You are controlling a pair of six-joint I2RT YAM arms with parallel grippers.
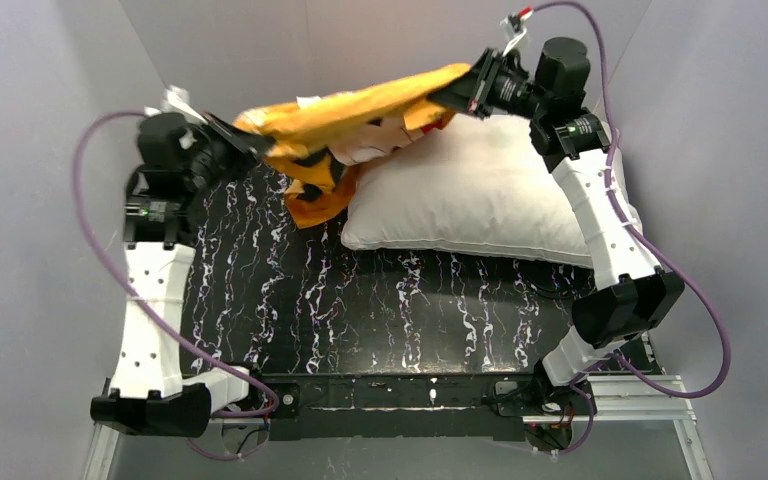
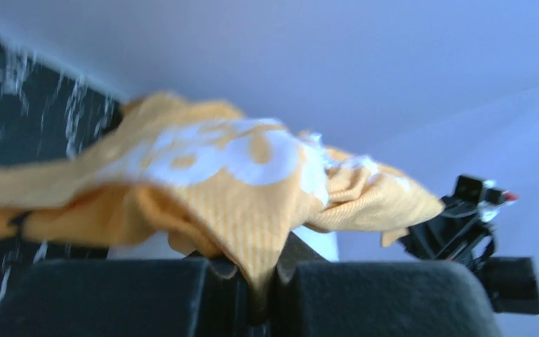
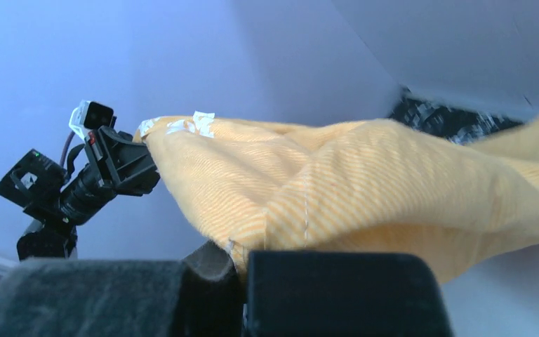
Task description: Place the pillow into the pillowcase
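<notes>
The yellow pillowcase [image 1: 360, 110] is lifted and stretched between both grippers in the top view, its lower part hanging beside the white pillow [image 1: 470, 200]. My left gripper [image 1: 252, 135] is shut on one end of the cloth, whose folds [image 2: 238, 196] come out between its fingers in the left wrist view. My right gripper [image 1: 460, 95] is shut on the other end; striped yellow fabric [image 3: 365, 182] fills the right wrist view above it. The pillow lies on the right part of the table, partly under the cloth.
The dark marbled table [image 1: 410, 310] is clear in front of the pillow and at the left. Grey walls [image 1: 50, 150] enclose it at the sides and back.
</notes>
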